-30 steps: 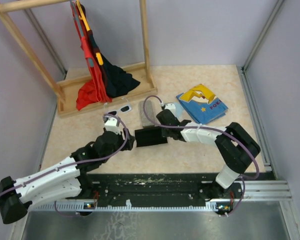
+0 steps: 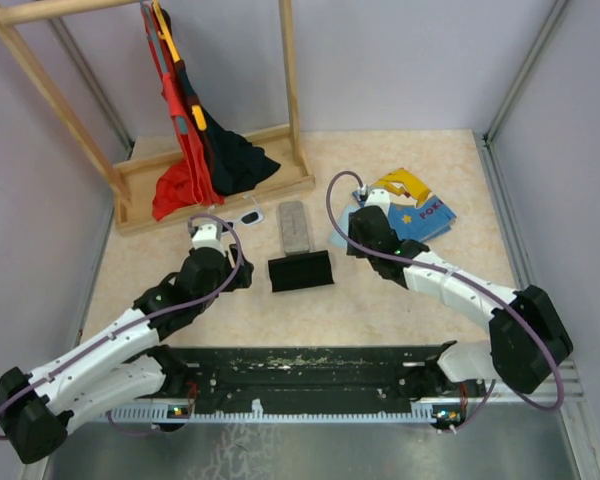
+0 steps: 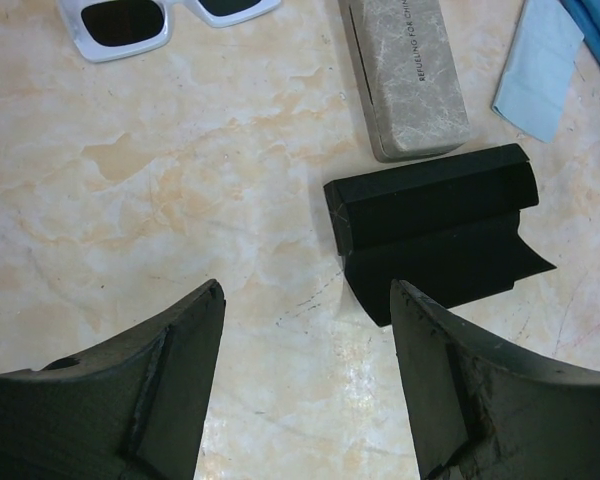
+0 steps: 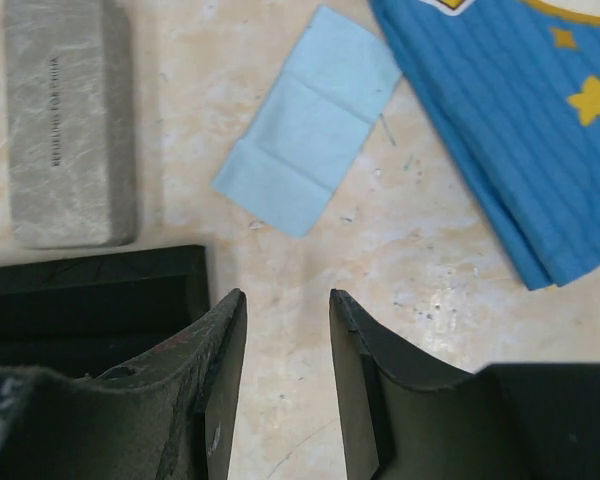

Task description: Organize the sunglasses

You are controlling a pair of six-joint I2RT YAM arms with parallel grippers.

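Observation:
White-framed sunglasses (image 3: 125, 22) with dark lenses lie on the table at the top left of the left wrist view, cut off by its edge. The black case stands unfolded on the table, its inside showing in the right wrist view. Behind it is a grey box (image 3: 410, 75) with printing on it. A light blue cloth (image 4: 310, 120) lies flat to the right of the box. My left gripper is open and empty, left of the black case. Open and empty too, my right gripper hovers right of the case, near the cloth.
A folded blue cloth bag (image 2: 425, 218) with yellow print lies at the back right. At the back left, a wooden rack (image 2: 130, 200) holds hanging red and dark clothes (image 2: 185, 180). The table front is clear.
My right arm has moved right, away from the black case toward the blue cloths. The left gripper has drawn back slightly to the left from the case.

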